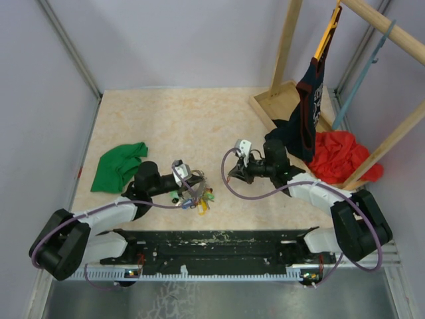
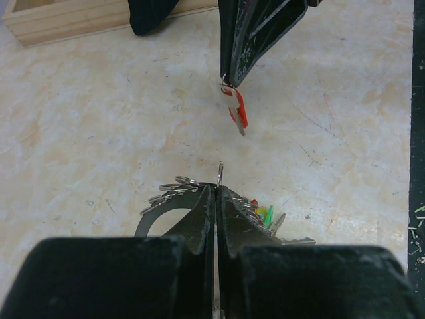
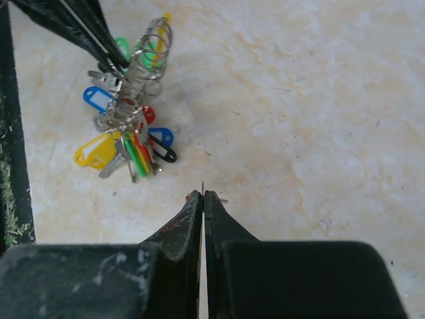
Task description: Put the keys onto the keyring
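Note:
My left gripper is shut at the bunch of keys on rings [image 3: 129, 109], with a thin upright metal piece [image 2: 220, 174] at its fingertips. The bunch has several coiled rings and blue, yellow, green, red and black tags. My right gripper is shut on a key with a red tag [image 2: 238, 109], held above the bare table to the right of the bunch, apart from it. In the right wrist view that key is mostly hidden behind the fingertips.
A green cloth [image 1: 113, 166] lies at the left. A wooden tray and frame [image 1: 279, 106] with hanging dark fabric [image 1: 311, 100] and a red cloth [image 1: 348, 159] fill the right. The back middle of the table [image 1: 179, 116] is clear.

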